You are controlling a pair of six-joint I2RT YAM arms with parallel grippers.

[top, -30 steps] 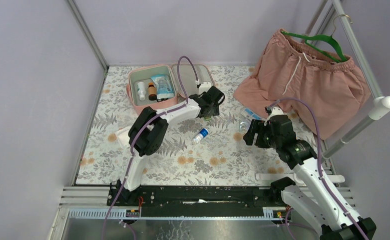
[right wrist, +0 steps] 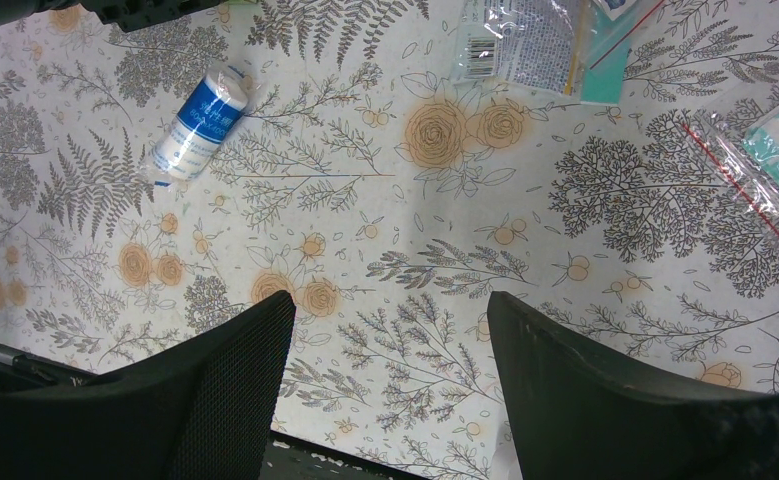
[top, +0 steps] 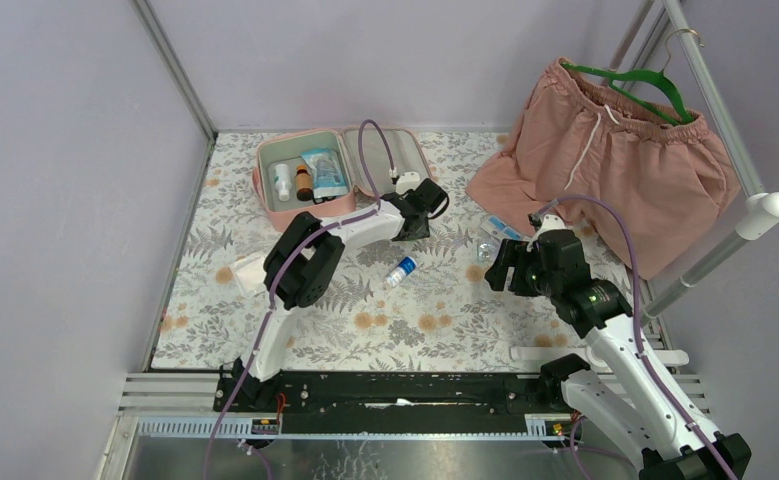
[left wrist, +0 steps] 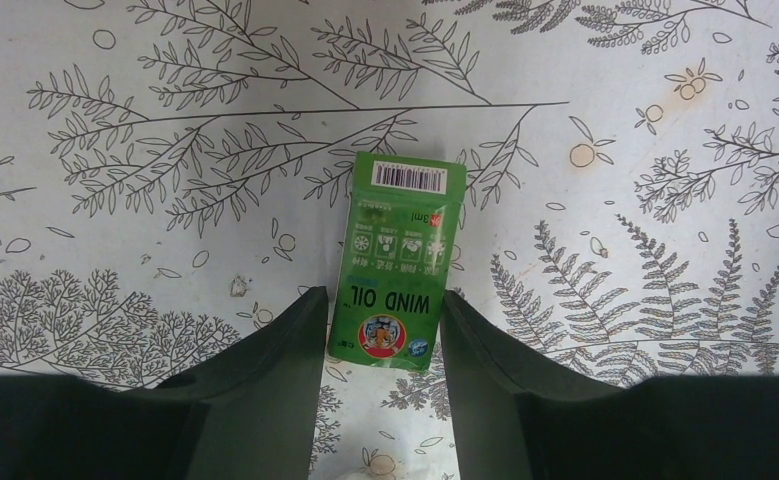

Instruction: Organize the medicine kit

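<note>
A green Wind Oil packet (left wrist: 395, 260) lies flat on the patterned table, the fingertips of my left gripper at either side of its lower part; whether they press it is unclear. From above, that gripper (top: 415, 225) is beside the pink medicine box (top: 317, 208), which holds a white bottle (top: 283, 180), a brown bottle (top: 303, 183) and a blue pouch (top: 323, 172). My right gripper stands open and empty above the table. A blue-white wrapped roll (right wrist: 201, 125) lies between the two.
Clear bags (right wrist: 525, 45) lie right of centre. A pink garment (top: 605, 170) on a green hanger fills the back right. A white item (top: 248, 275) lies at the left. The front middle is mostly clear.
My left gripper has shifted slightly down in the top view over the last second, covering more of the green packet. The right arm has not moved.
</note>
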